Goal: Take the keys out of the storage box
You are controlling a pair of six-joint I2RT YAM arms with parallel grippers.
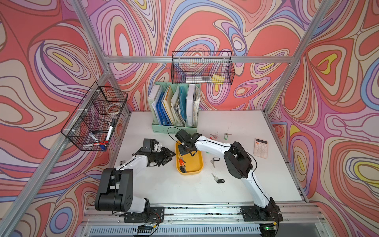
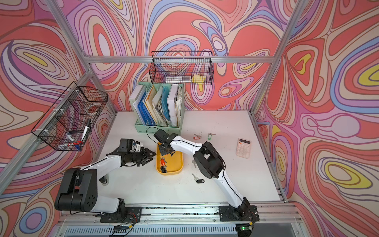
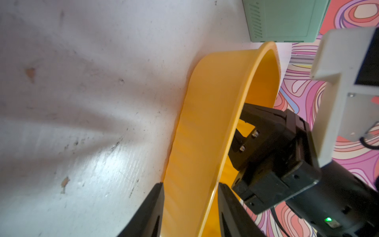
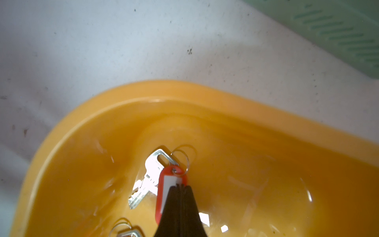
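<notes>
The yellow storage box (image 1: 195, 165) sits mid-table, keys inside. In the right wrist view a silver key (image 4: 152, 169) with a red tag (image 4: 167, 187) lies on its floor; another keyring (image 4: 124, 231) shows below. My right gripper reaches into the box, shut over the tag; none of it visibly held between the fingertips. My left gripper is at the box's left wall, its fingertips either side of the yellow wall, open, not shut on it.
A green file holder (image 1: 173, 128) stands behind the box. Several loose keys (image 1: 215, 177) lie to its right, a calculator (image 1: 260, 148) farther right. Wire baskets hang on frame rails.
</notes>
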